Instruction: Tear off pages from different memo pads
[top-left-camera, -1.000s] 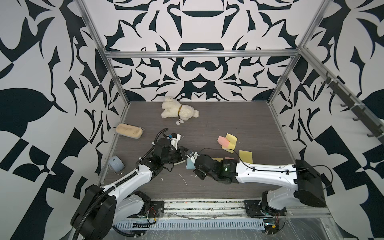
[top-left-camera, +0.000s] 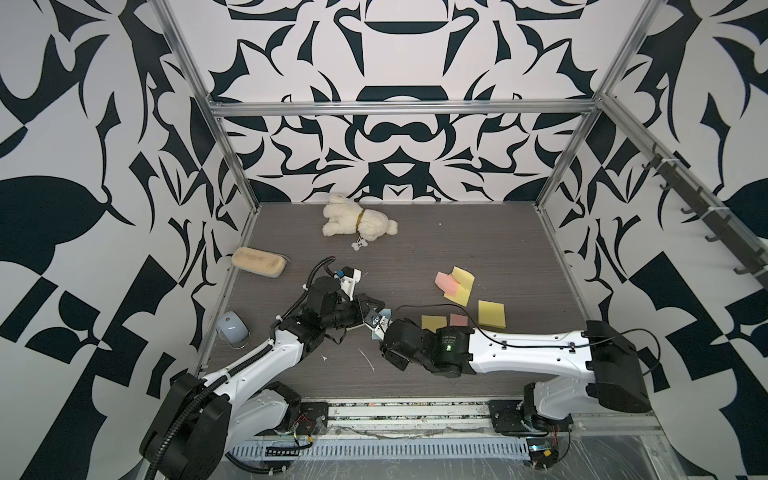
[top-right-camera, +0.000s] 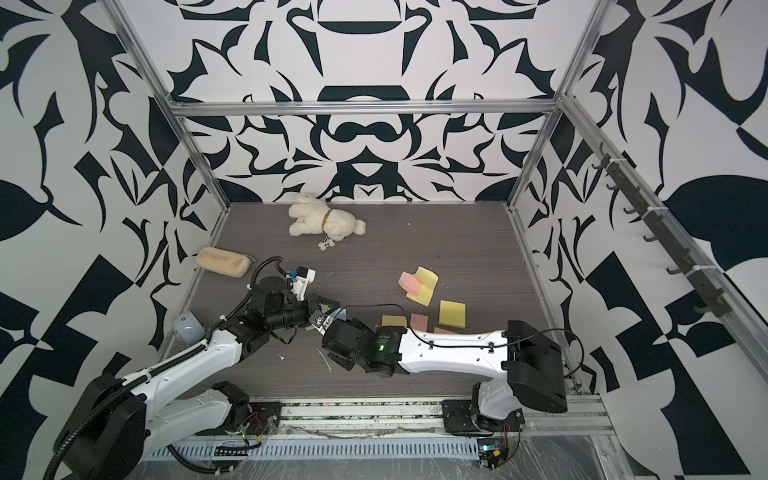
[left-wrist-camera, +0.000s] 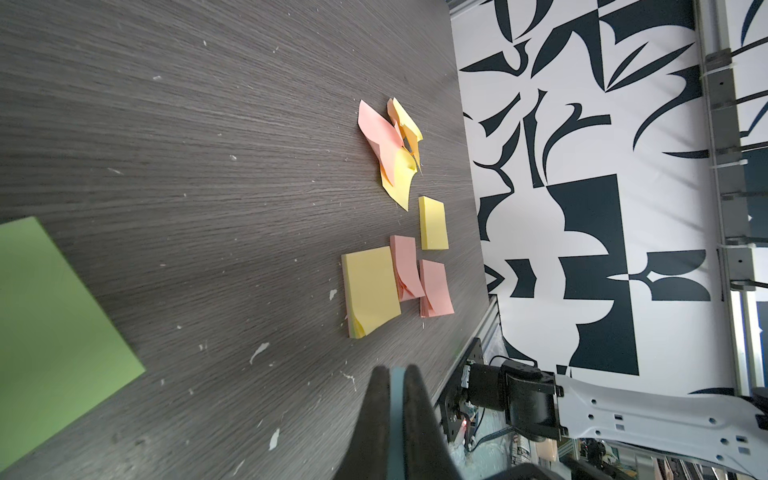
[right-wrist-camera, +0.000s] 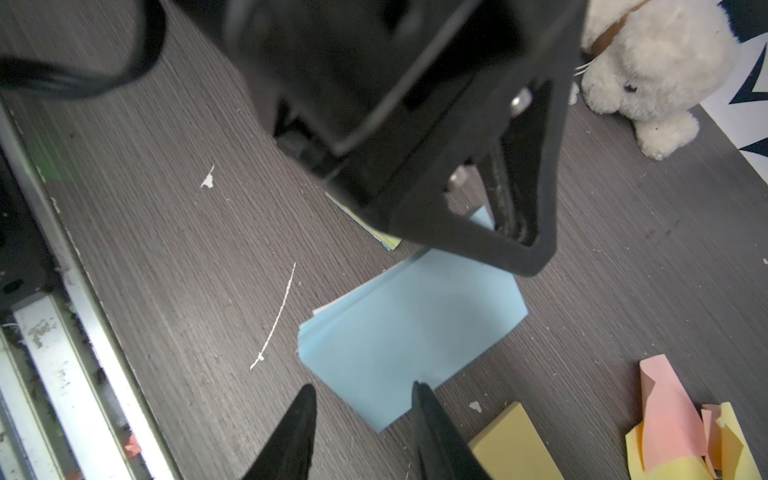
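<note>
Light-blue memo paper (right-wrist-camera: 416, 336), in a few layers, hangs tilted over the table in the right wrist view. At its far edge is my left gripper, shut, with a thin blue strip (left-wrist-camera: 397, 424) showing between its fingers in the left wrist view. My right gripper stands part open at the near edge of the blue paper, with no paper seen held in it. A green sheet (left-wrist-camera: 56, 344) lies flat at the left. Beyond are a yellow pad (left-wrist-camera: 372, 292), two pink pads (left-wrist-camera: 406, 268) and a smaller-looking yellow pad (left-wrist-camera: 433, 224).
Crumpled pink and yellow pages (top-left-camera: 454, 285) lie behind the pads. A white plush dog (top-left-camera: 357, 219) is at the back, a tan case (top-left-camera: 258, 261) and a grey mouse (top-left-camera: 232, 328) at the left edge. Both grippers are very close together; the back right table is clear.
Over the last second my right gripper shifted toward the front and left. The left arm has barely moved.
</note>
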